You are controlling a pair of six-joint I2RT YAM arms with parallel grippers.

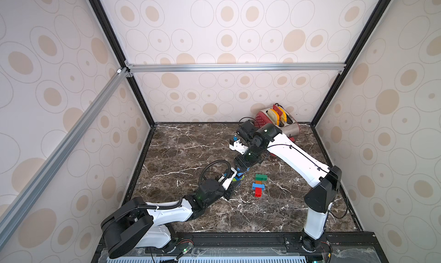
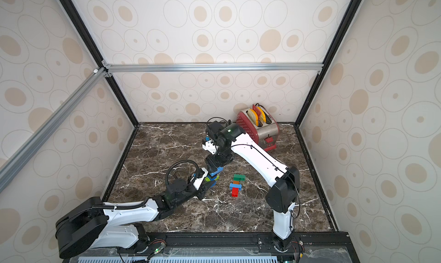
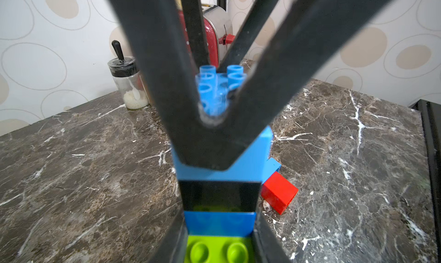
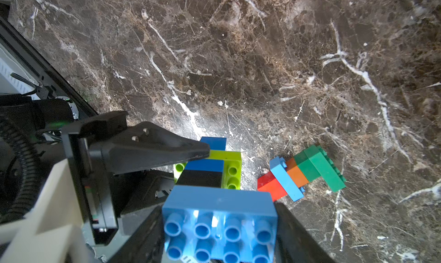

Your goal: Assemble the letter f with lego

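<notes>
A stack of blue, lime and black bricks (image 4: 198, 178) is held off the table in my left gripper (image 1: 234, 182), whose fingers (image 3: 173, 240) flank the lime brick (image 3: 218, 249) and the blue one above it. Over the black brick (image 3: 218, 196) sits a light blue brick (image 4: 220, 203), its studs facing my right wrist camera. The right gripper (image 2: 214, 165) comes from above, one finger (image 4: 298, 235) at each end of that light blue brick; whether they press on it cannot be told. A second assembly of red, light blue, orange and green bricks (image 4: 299, 172) lies on the table.
A red and silver toaster (image 2: 262, 127) stands at the back right. A jar with a dark lid (image 3: 131, 90) sits near the back wall, mostly behind the right arm from above. Much of the marble tabletop (image 1: 179, 143) is bare on the left.
</notes>
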